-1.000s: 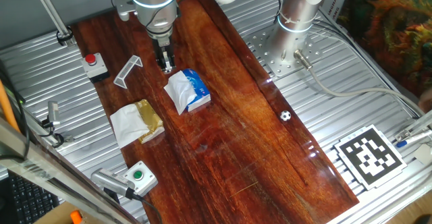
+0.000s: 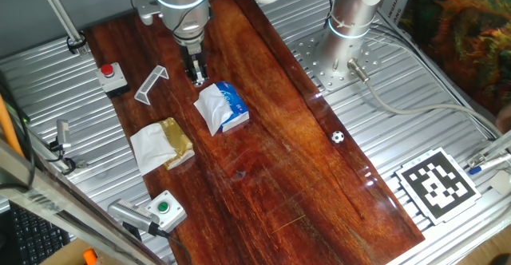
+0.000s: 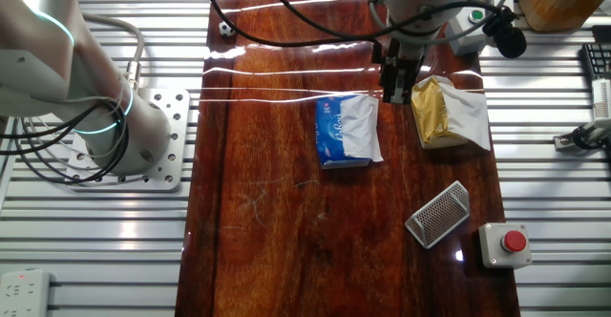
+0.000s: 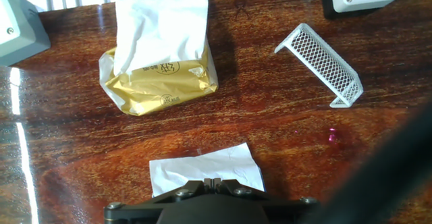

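My gripper (image 2: 199, 81) hangs above the table, beside the blue tissue pack (image 2: 234, 104) in exterior view 1. Its fingertips meet in the wrist view, so the gripper is shut, and nothing shows between them. A white tissue (image 4: 206, 169) sticks out of the blue pack, whose body is mostly hidden behind the gripper there. The gold tissue pack (image 4: 162, 86), also with a white tissue out, lies apart from it, closer to the table's edge. Both packs rest on the brown wooden table (image 2: 279, 177).
A white mesh bracket (image 4: 324, 62) and a red-button box (image 2: 112, 80) lie near one edge. The green-button box (image 2: 165, 210) stands beyond the gold pack. A small football (image 2: 338, 137) sits by the opposite edge. Much of the table's middle is bare.
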